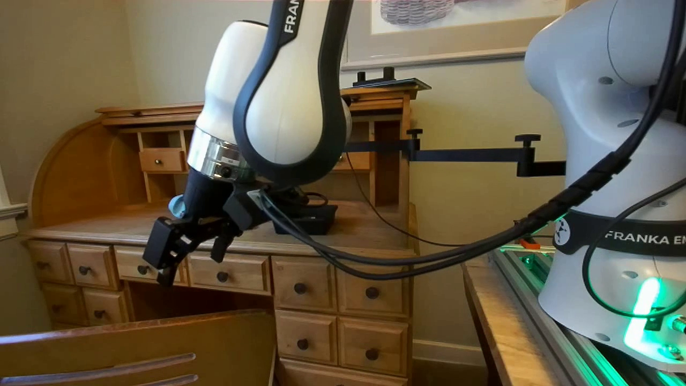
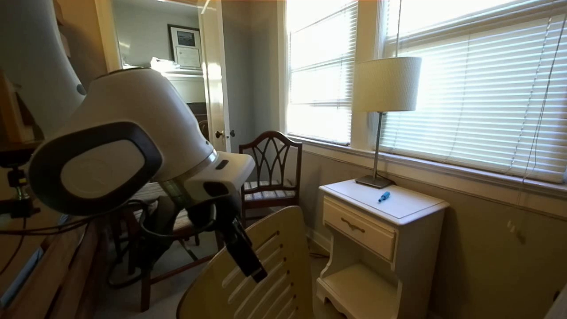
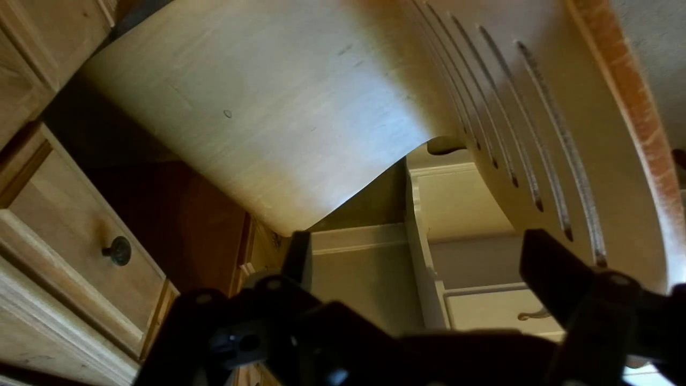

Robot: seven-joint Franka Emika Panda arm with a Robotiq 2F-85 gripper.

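My gripper stands open, with nothing between its two spread fingertips in the wrist view. A light wooden chair (image 2: 260,255) with a slotted back is close by it. In exterior view 1 the gripper (image 1: 193,260) hangs above the top edge of the chair back (image 1: 212,341), with a visible gap between them. The wrist view looks over the chair's pale seat (image 3: 276,109) and its slotted back (image 3: 617,186). In exterior view 2 the gripper's dark finger (image 2: 247,255) overlaps the chair back.
Behind the arm is a wooden roll-top desk (image 1: 305,283); a black box (image 1: 315,220) sits on it. A white nightstand (image 2: 420,204) holds a lamp (image 2: 389,85) and a small blue object (image 2: 384,196). A dark wooden chair (image 2: 271,165) stands further back.
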